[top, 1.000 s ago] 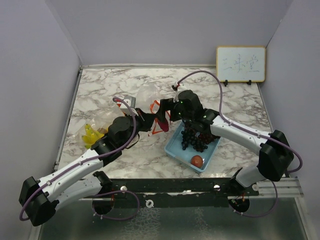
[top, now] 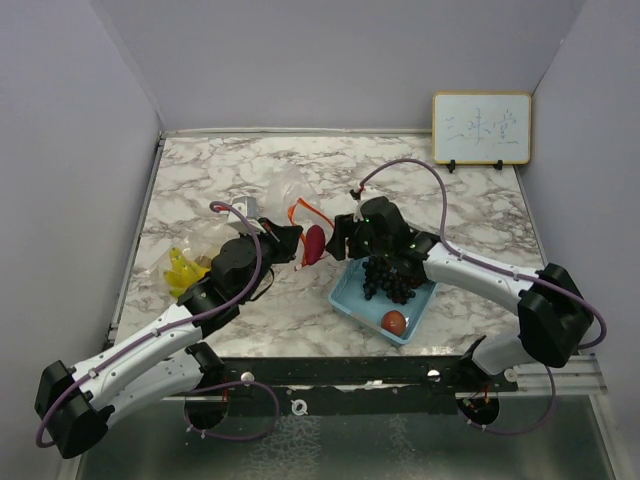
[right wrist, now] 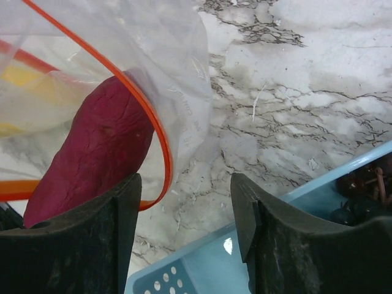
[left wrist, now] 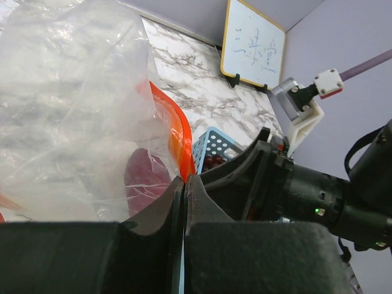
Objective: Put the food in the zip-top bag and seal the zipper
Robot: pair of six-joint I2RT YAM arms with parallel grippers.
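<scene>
A clear zip top bag (left wrist: pixel 67 104) with an orange zip edge (right wrist: pixel 160 138) gapes at its mouth. Its rim is pinched by my left gripper, which is shut. At the mouth a dark red sweet potato (right wrist: pixel 101 141) lies lengthwise, mostly inside; its near end passes behind a right finger (right wrist: pixel 125 202). Yellow bananas (top: pixel 185 271) show through the plastic deeper in the bag. My right gripper stands open beside the mouth, nothing between its fingers, with one finger close to the orange edge.
A blue basket (top: pixel 352 300) sits below my right gripper, holding dark grapes (top: pixel 388 283) and a reddish round fruit (top: pixel 394 322). A small whiteboard (top: pixel 482 127) stands at the back right. Marble tabletop behind the bag is clear.
My right gripper backed off to the right from the bag's mouth. The left gripper shifted slightly left, and the sweet potato moved left with the bag.
</scene>
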